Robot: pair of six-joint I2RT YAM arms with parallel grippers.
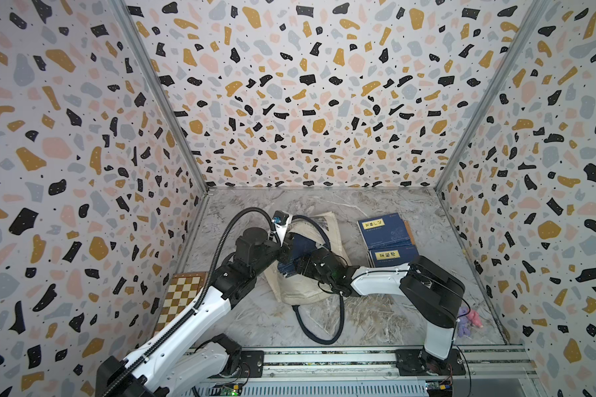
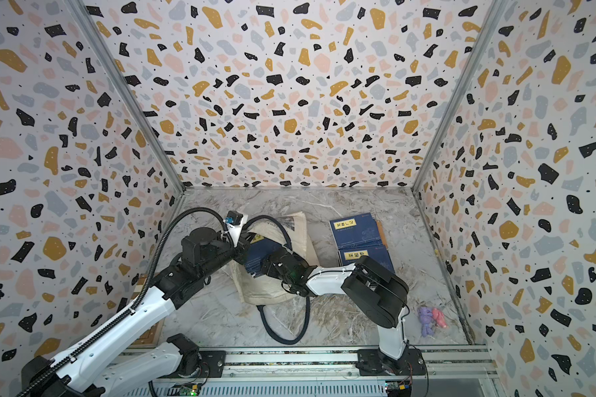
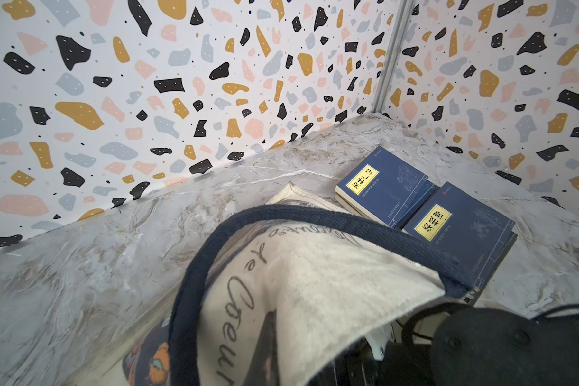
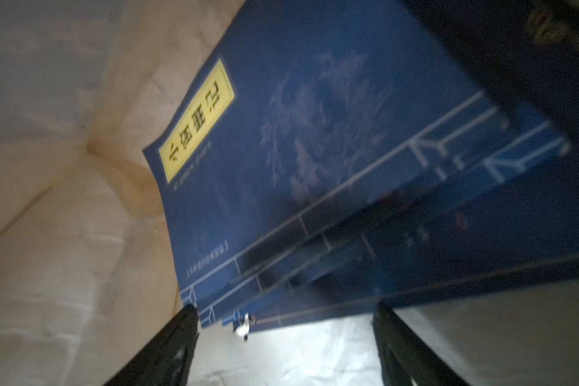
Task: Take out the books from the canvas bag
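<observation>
The canvas bag point(image 1: 281, 291) lies on its side with navy handles. Inside, dark blue books point(image 4: 270, 180) with a yellow label rest on the lining. My right gripper reaches into the bag, fingers apart either side of the books' lower edge, nothing clearly between them. My left gripper point(image 1: 282, 243) is at the upper left of the bag's opening; the left wrist view shows canvas and handle, and the gripper itself is hard to make out, seemingly shut.
Two blue books point(image 2: 351, 230) lie on the marble right of the bag. A checkerboard point(image 1: 177, 294) is at left, plush toys point(image 2: 430, 321) at front right. The back strip is clear.
</observation>
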